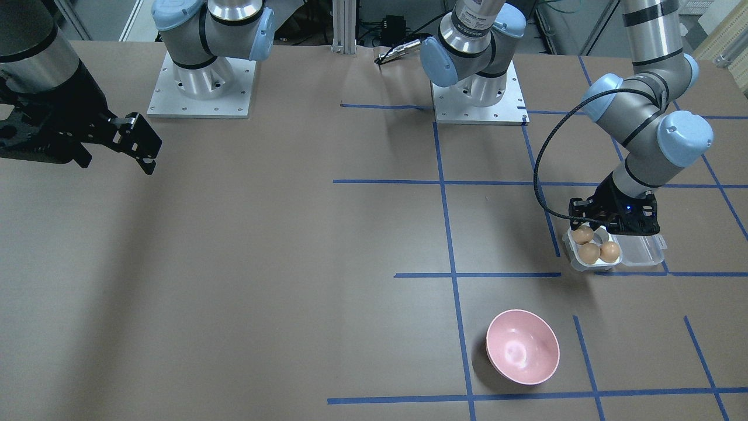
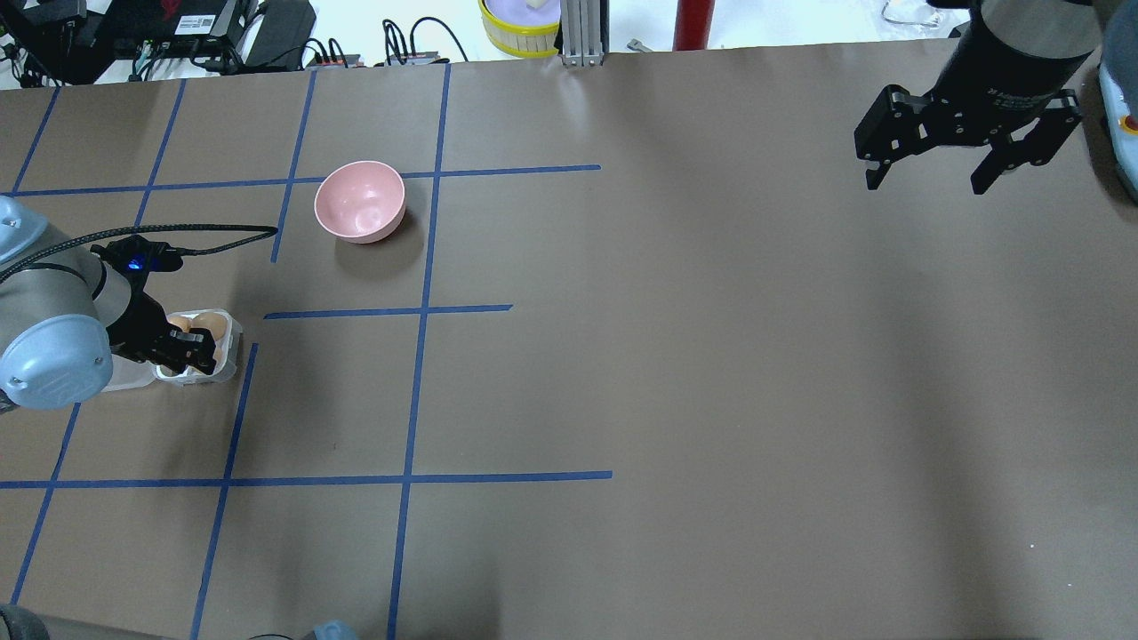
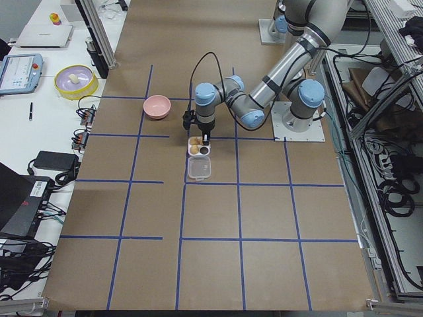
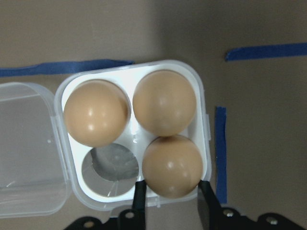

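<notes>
A clear plastic egg box (image 1: 571, 254), lid (image 4: 26, 143) folded open, holds three brown eggs in a white insert; one round compartment (image 4: 110, 170) is empty. My gripper is low over the box, its two fingers on either side of the lower-right egg (image 4: 171, 165) in the wrist view; whether they press on it I cannot tell. The other two eggs (image 4: 96, 112) sit along the far row. A pink bowl (image 1: 522, 345) stands apart on the table, toward the front camera.
Blue tape lines grid the brown table (image 1: 280, 266). Another black gripper (image 2: 965, 128) hangs at the right of the top view. Other arm bases stand at the back of the front view. Free table surrounds the box and bowl.
</notes>
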